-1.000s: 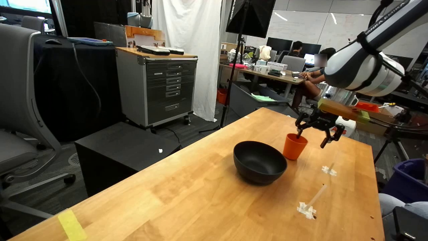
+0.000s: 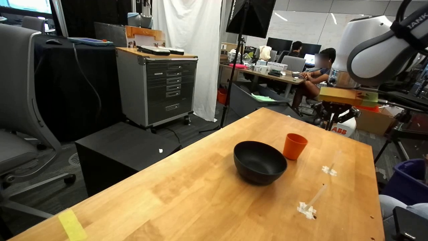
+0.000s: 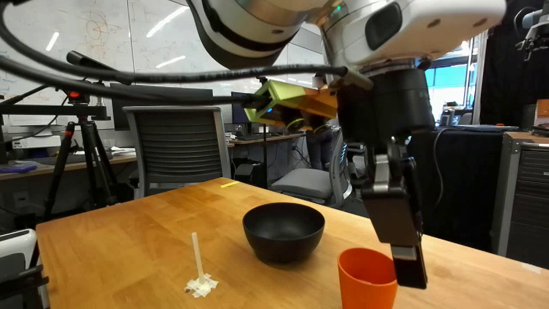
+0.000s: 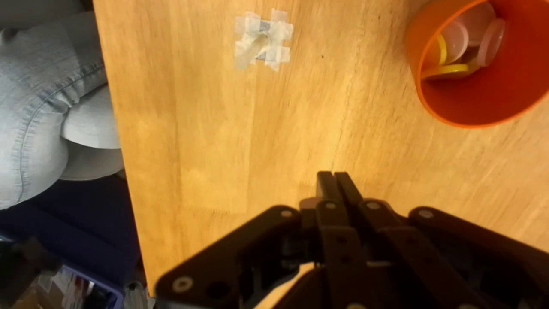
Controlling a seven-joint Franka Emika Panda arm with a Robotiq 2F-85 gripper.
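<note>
An orange cup (image 2: 294,148) stands upright on the wooden table, right beside a black bowl (image 2: 258,170). In the wrist view, pale pink discs (image 4: 454,42) and yellow discs (image 4: 446,71) lie inside the cup. My gripper hangs above the table, apart from the cup, with its fingers brought together. Nothing is between the fingertips; a small reddish-brown patch shows beside the left finger, and I cannot tell what it is. The second exterior view has the fingers (image 3: 410,270) overlapping the cup's right edge from that camera's side.
Two thin pale sticks are taped upright to the table, one nearer (image 2: 317,196) and one farther back. A yellow tape strip (image 2: 72,225) marks the table's far left end. Between the bowl and that strip the surface is clear.
My gripper was open with one finger in the cup's mouth. Then my gripper closed, but it missed the orange cup. Now it is shut, higher and clear of the cup. The cup and bowl have not moved.
</note>
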